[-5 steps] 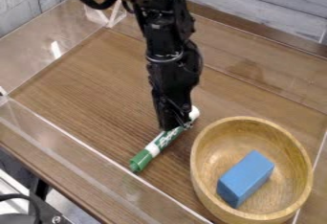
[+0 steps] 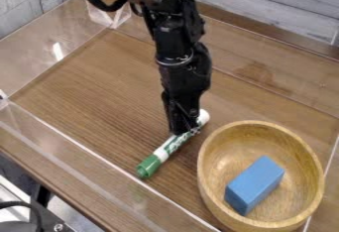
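A black robot arm reaches down from the top of the camera view to the wooden table. Its gripper [image 2: 183, 115] is over the upper end of a green and white marker-like object [image 2: 165, 151], which lies diagonally on the table. The dark fingers are hard to make out, so whether they are open or shut on it cannot be told.
A tan bowl [image 2: 304, 152] sits at the lower right with a blue block [image 2: 255, 184] in it. The table [image 2: 79, 97] is clear on the left and at the upper right. A clear item stands at the top left edge.
The arm and gripper have shifted very slightly. The green and white object has shifted slightly to the right; the bowl and block look unmoved.
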